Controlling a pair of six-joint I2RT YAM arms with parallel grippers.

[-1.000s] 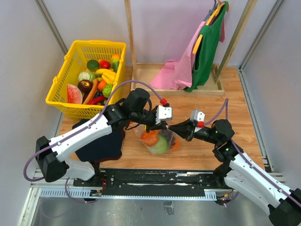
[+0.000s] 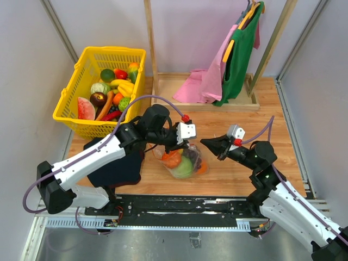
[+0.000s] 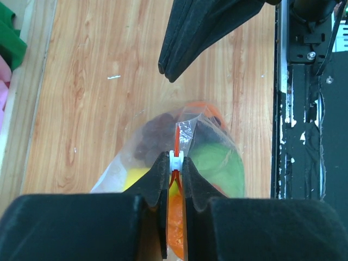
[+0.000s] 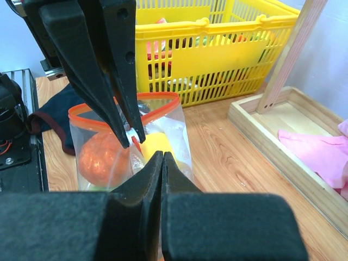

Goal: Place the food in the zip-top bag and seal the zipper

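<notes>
The clear zip bag [image 2: 185, 163] stands on the table with orange, green, yellow and dark food inside. Its orange zip edge [image 4: 163, 110] gapes in a loop in the right wrist view. A white slider [image 3: 176, 161] sits on the zip, and my left gripper is shut on it. One short orange strip runs out beyond the slider, while behind it the strips spread apart. To the bag's right, my right gripper [image 2: 202, 141] is shut, nothing between its fingers, and apart from the bag. The left gripper's tips are hidden in the top view.
A yellow basket [image 2: 64, 111] of mixed food stands at the back left. Beside the bag lies a dark folded cloth [image 2: 117, 168]. A wooden rack [image 2: 163, 89] with pink and green clothes is at the back. Bare table [image 2: 234, 119] shows right of the bag.
My right gripper has backed off to the right, opening a gap from the left gripper and the bag. The left arm has shifted slightly left.
</notes>
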